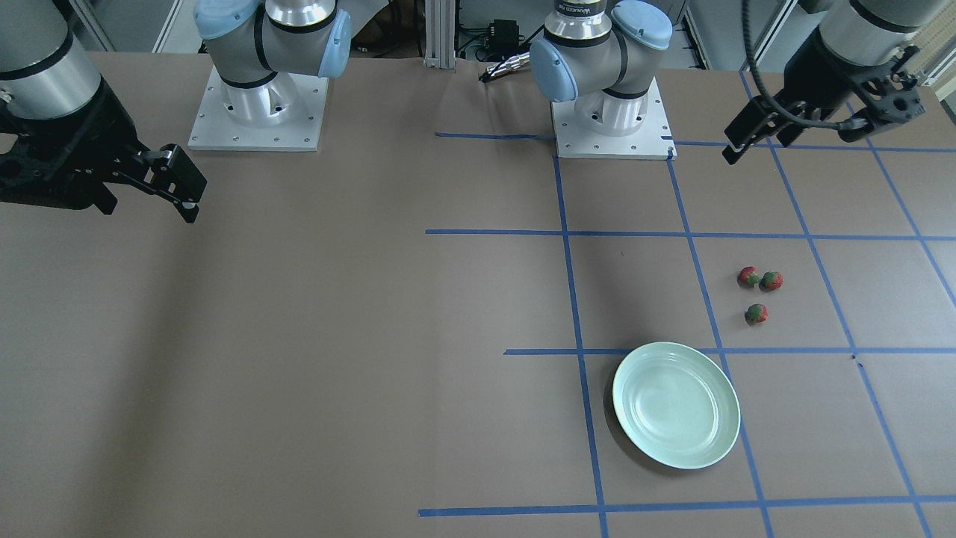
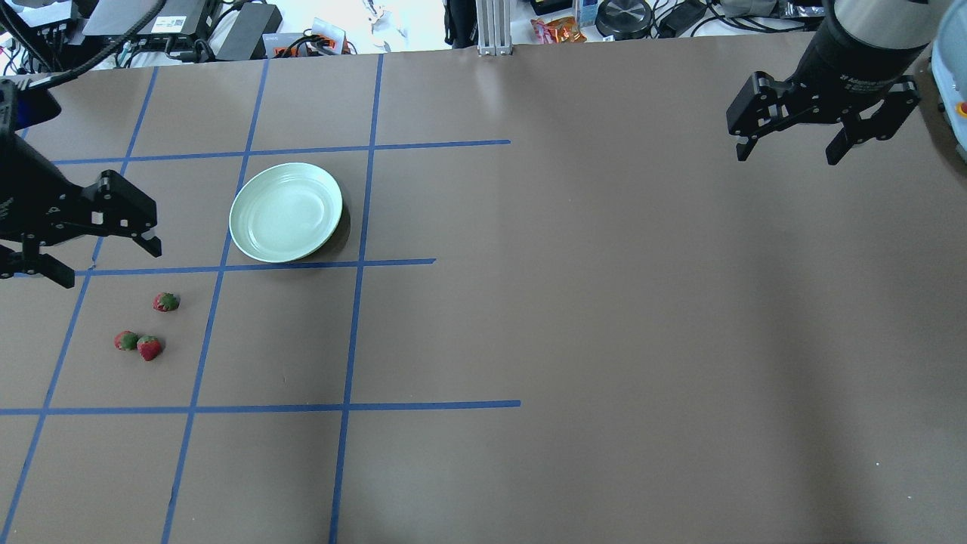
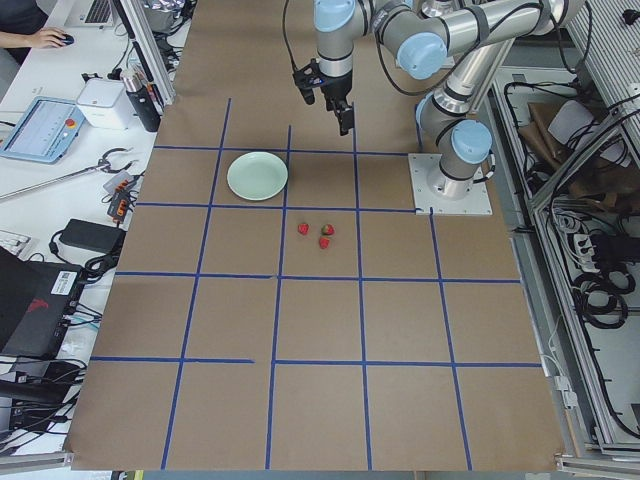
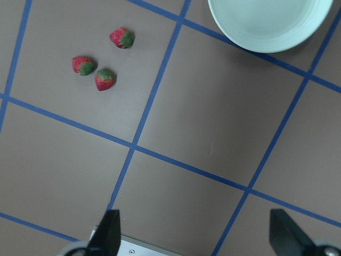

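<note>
Three strawberries [image 1: 771, 281] lie loose on the taped grid, with a pale green plate [image 1: 677, 403] nearby; in the top view the plate [image 2: 285, 211] is right of and above the strawberries [image 2: 149, 347]. My black gripper [image 1: 753, 143] hangs high at the back right in the front view and at the left edge in the top view. In the wrist view its two fingertips [image 4: 194, 234] stand wide apart with bare table between them, and the strawberries [image 4: 105, 79] are at upper left.
A second arm's gripper [image 2: 816, 127] hovers over the bare side of the table. A white base plate [image 3: 450, 200] sits at the table edge. The middle and the bare half of the table are clear.
</note>
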